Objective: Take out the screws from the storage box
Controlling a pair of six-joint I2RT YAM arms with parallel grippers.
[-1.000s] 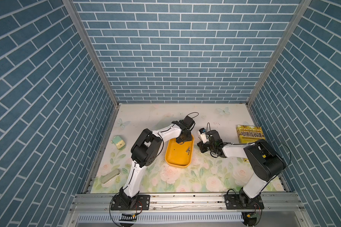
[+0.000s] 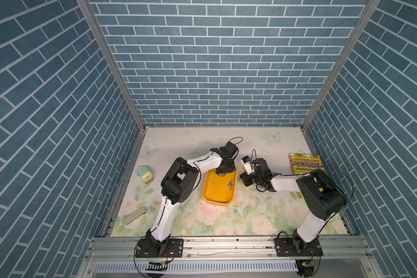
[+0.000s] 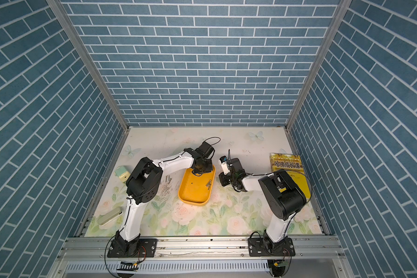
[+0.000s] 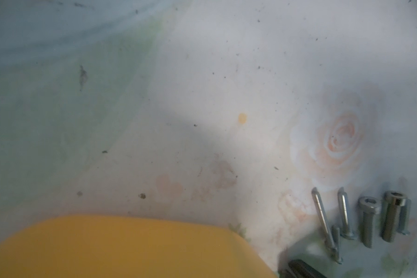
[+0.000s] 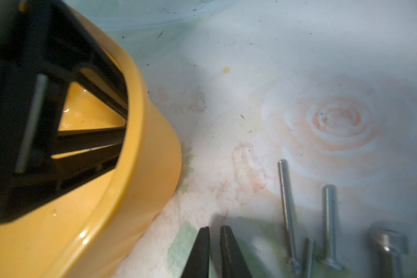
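An orange storage box sits mid-table with a few screws inside at its right. My left gripper is over the box's far end; whether it is open or shut is unclear. My right gripper is low beside the box's right side, its fingertips close together with a narrow gap. In the right wrist view several loose screws lie on the table near those fingertips; the left wrist view shows several screws too, outside the box.
A yellow book lies at the right edge. A small mint-green block and a pale bar lie at the left. The back of the table is clear.
My right arm has shifted very slightly up and left in the top left view. My left arm is nearly still.
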